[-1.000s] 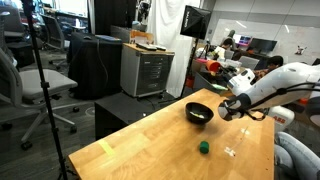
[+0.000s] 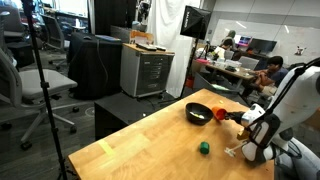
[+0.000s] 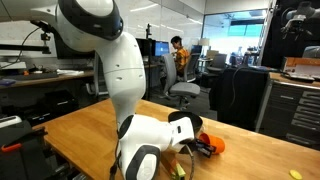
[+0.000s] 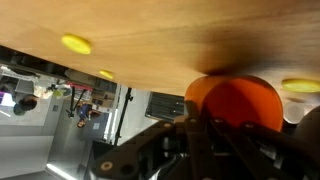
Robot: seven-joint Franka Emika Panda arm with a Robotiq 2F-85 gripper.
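Note:
My gripper (image 2: 227, 115) is shut on an orange-red cup (image 2: 220, 114), at the right of the table beside a black bowl (image 2: 199, 113). Exterior view 2 shows the same cup (image 3: 211, 143) held in front and to the right of the bowl (image 3: 183, 99), with the arm partly covering my gripper (image 3: 202, 145). In the wrist view the cup's open round rim (image 4: 240, 100) faces the camera, and the dark fingers (image 4: 200, 138) lie against its lower part. Whether the cup touches the table cannot be told.
A small green object (image 2: 205, 148) stands nearer the front of the table (image 2: 140, 145). Yellow pieces (image 4: 76, 44) lie on the wood. The table's left half is clear. Behind stands a dark cabinet (image 2: 144, 70).
Over about the last second the cup has come down from above and behind the bowl to its right side. The arm has folded lower and back from its earlier outstretched pose.

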